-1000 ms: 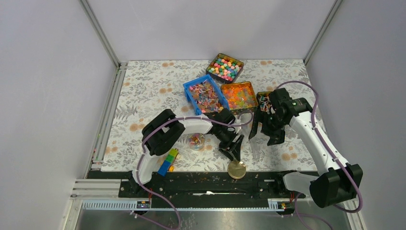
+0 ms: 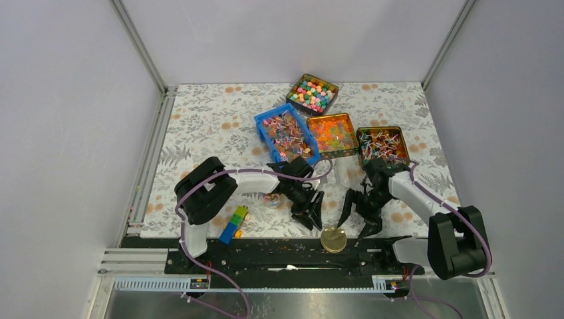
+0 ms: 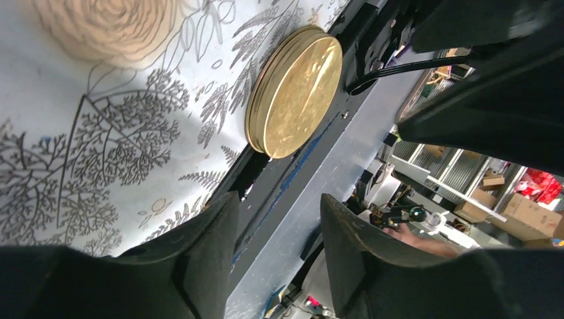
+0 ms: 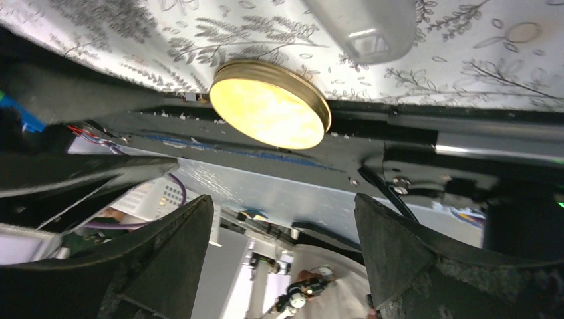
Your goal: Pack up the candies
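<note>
A round gold lid (image 2: 333, 240) rests across the table's front edge, overhanging it. Just left of the lid is my left gripper, fingers parted with nothing between them. On the lid's other side stands my right gripper, also open and empty, its fingers low near the front edge. Each wrist view shows the lid apart from that gripper's own fingers. A clear jar with candies inside (image 2: 272, 201) is partly covered by the left arm. At the back, candies fill a blue basket (image 2: 259, 131) and several dark-rimmed trays.
Gummies fill the orange tray (image 2: 357, 141), and wrapped candies lie in the right tray (image 2: 407, 150). A clear plastic piece (image 4: 372, 33) lies between the arms. Toy blocks (image 2: 233, 224) sit at the front left. The far left of the table is free.
My left gripper has drawn away leftwards from the lid, which now lies slightly further right than a second ago. The right gripper has come down towards the front edge beside the lid.
</note>
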